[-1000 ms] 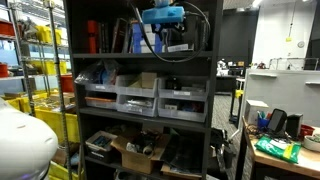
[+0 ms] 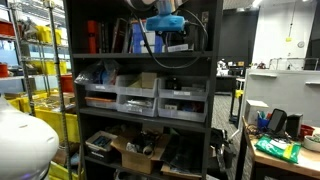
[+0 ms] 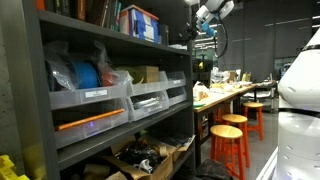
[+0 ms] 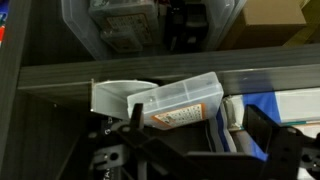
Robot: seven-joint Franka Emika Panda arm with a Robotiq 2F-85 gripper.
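Observation:
In the wrist view my gripper is open, its two dark fingers wide apart at the lower part of the picture. A pale, translucent box with an orange-edged label [image 4: 180,100] shows beyond the gap, near the shelf edge [image 4: 230,78]. Nothing is visibly held, and contact with the box cannot be made out. In exterior view 1 the blue-topped gripper [image 2: 167,36] hangs before the upper shelf; its fingertips are too small to tell apart.
Beside the pale box stand blue and white books or boxes [image 4: 275,105]. Clear bins [image 2: 136,88] fill the shelf below, and an open cardboard box [image 2: 140,155] sits lower down. A wooden table [image 2: 280,162] with a green bag stands at right.
In exterior view 1 the blue-topped gripper has shifted slightly to the right and down in front of the upper shelf. The bins and boxes have not moved.

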